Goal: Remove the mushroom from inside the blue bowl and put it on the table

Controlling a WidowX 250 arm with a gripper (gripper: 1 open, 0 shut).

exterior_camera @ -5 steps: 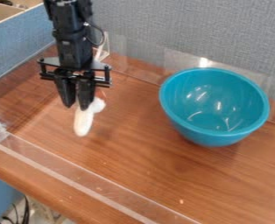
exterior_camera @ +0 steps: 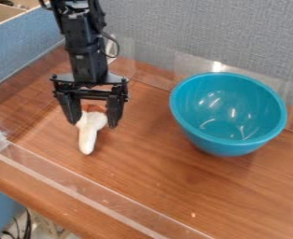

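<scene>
A pale, whitish mushroom point(exterior_camera: 88, 138) lies on the wooden table at the left, its narrow end toward the front. Directly over its wider back end stands my gripper point(exterior_camera: 94, 121), its two black fingers spread wide to either side with a gap around the mushroom. To the right, the blue bowl point(exterior_camera: 197, 128) sits upright on the table, and its inside looks empty.
Bare wooden table point(exterior_camera: 156, 173) lies between the mushroom and the bowl and across the front. A clear low barrier runs along the front left edge. Behind is a grey textured wall point(exterior_camera: 224, 33); cables point(exterior_camera: 28, 224) hang at the lower left.
The gripper has come down with the mushroom, and its fingers have spread apart. The mushroom has gone from between the closed fingers to resting free on the table. The bowl has stayed put.
</scene>
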